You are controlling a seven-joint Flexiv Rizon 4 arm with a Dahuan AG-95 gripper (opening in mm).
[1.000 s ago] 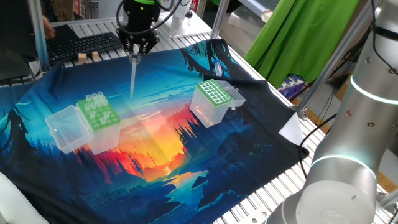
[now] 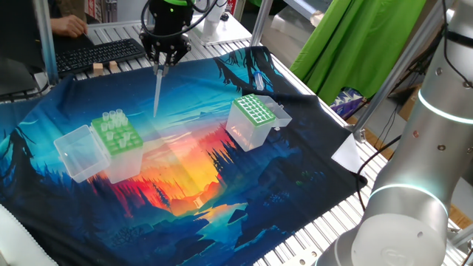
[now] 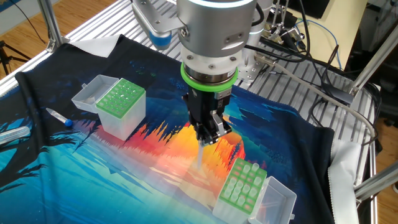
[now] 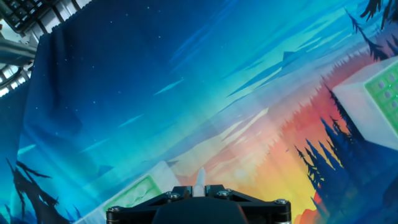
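Observation:
My gripper [image 2: 160, 67] is shut on a clear, slender pipette tip [image 2: 157, 92]. It points down, nearly upright, over the printed cloth [image 2: 185, 159], clear of both boxes. From the wrist, the tip [image 4: 200, 179] shows between the black fingers. A tip box with a green rack [image 2: 122, 137] stands left in exterior view 1, several tips rising from some of its holes and its clear lid [image 2: 80, 151] folded back. Another box with a green rack [image 2: 253, 111] sits to the right, lid open; no tips stand up out of it, and what its holes hold is too small to tell.
A blue-capped pen or tube [image 3: 62, 118] lies on the cloth beyond one box in exterior view 2. A keyboard [image 2: 100, 55] and a person's hand [image 2: 68, 26] are at the table's back left. Open cloth lies between the boxes.
The arm, the tip and both boxes look unmoved. Only the person's hand at the back left has come down by the keyboard.

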